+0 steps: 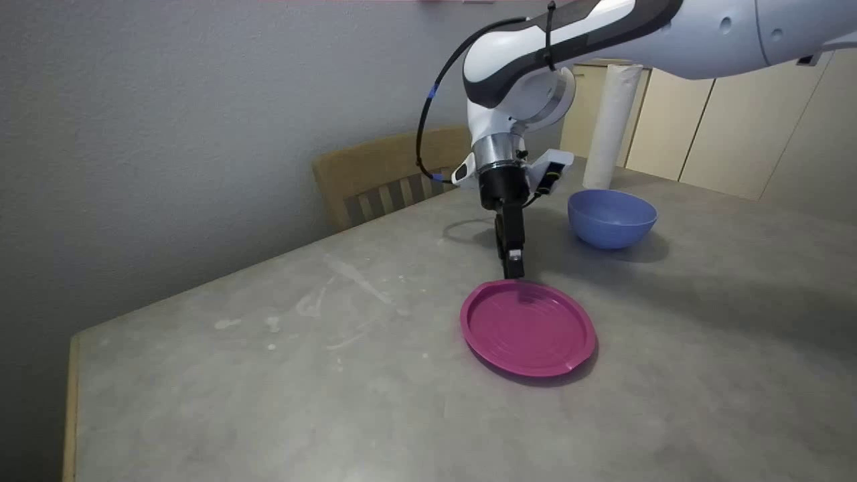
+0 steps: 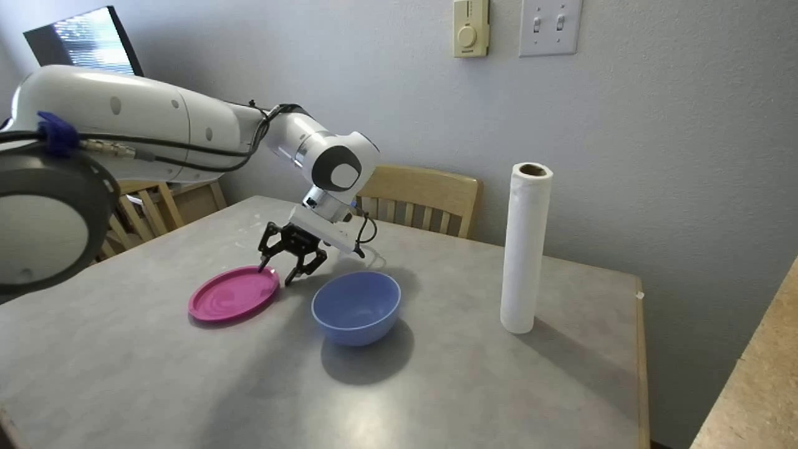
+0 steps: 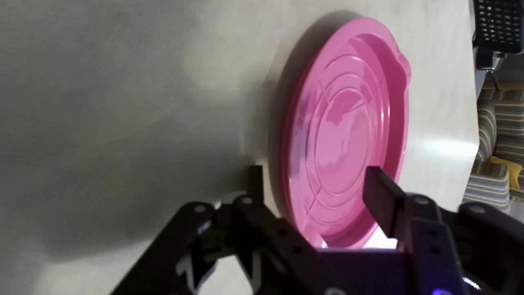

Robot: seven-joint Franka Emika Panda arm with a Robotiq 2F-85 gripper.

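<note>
A pink plate (image 1: 527, 329) with a raised rim lies on the grey table. My gripper (image 2: 275, 275) is at its edge on the chair side, fingers pointing down and spread apart. In the wrist view one finger (image 3: 380, 196) reaches over the plate's inside, while the other finger (image 3: 255, 184) hangs outside the rim. Between them the gap holds part of the plate's rim, with no clear grip on it. A blue bowl (image 2: 357, 308) stands upright beside the gripper, apart from it and empty as far as shows.
A white paper roll (image 2: 525, 247) stands upright beyond the bowl. Behind the table is a wooden chair (image 1: 394, 173) near the wall. Much of the table (image 1: 265, 385) to the plate's left in exterior view 1 is clear.
</note>
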